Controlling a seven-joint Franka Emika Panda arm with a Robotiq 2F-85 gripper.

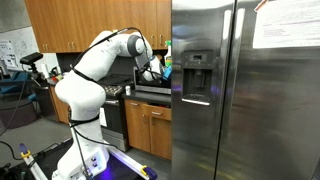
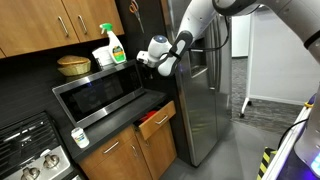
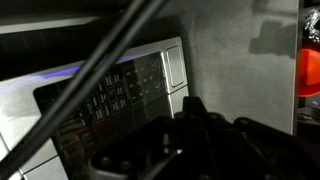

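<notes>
In exterior view 2, my gripper (image 2: 146, 62) is held in front of the right end of the microwave (image 2: 100, 98), below the spray bottle standing on top. The wrist view looks closely at the microwave's keypad (image 3: 130, 88), its buttons running along a dark panel. My gripper appears there as dark shapes low in the picture, shut, with nothing visible between its fingers. Its tips lie close to the panel's edge; whether they touch it cannot be told. From exterior view 1, the gripper end is small and partly lost against the microwave.
An open drawer (image 2: 155, 126) with red contents juts out below the counter. A green and white spray bottle (image 2: 114, 42) and a basket (image 2: 74, 66) rest on the microwave. A white container with a colorful label (image 2: 79, 137) stands on the counter. The steel fridge (image 1: 203, 110) is close on the right.
</notes>
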